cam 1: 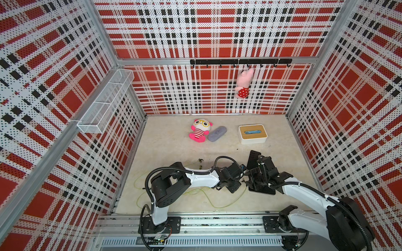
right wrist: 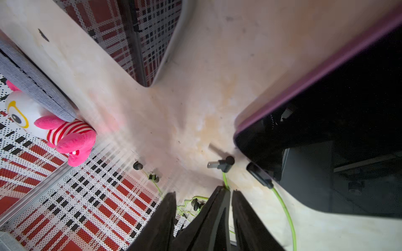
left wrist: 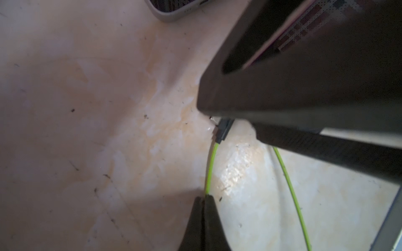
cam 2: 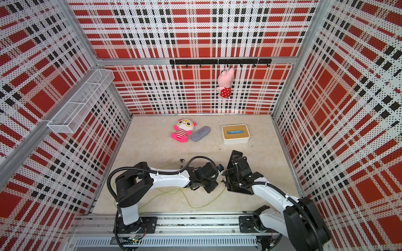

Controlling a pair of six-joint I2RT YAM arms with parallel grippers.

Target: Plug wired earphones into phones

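In the left wrist view my left gripper is shut at its tips on a thin green earphone cable point(left wrist: 210, 171). The cable runs up to a black plug point(left wrist: 223, 130), whose far end is hidden behind a right gripper finger. From the right wrist view, the plug point(right wrist: 226, 164) has a metal tip pointing left. My right gripper has a gap between its fingers, with the left gripper's tip showing there; whether it grips anything is unclear. One phone point(right wrist: 360, 125) fills the right side; a reflective second phone point(right wrist: 157, 37) stands apart at the top.
Another green-cabled plug point(right wrist: 260, 174) lies at the near phone's edge. Loose earbuds point(right wrist: 138, 165) are left of the plug. A pink plush toy point(cam 1: 200, 130), grey case point(cam 1: 217, 133) and white box point(cam 1: 253, 136) stand farther back.
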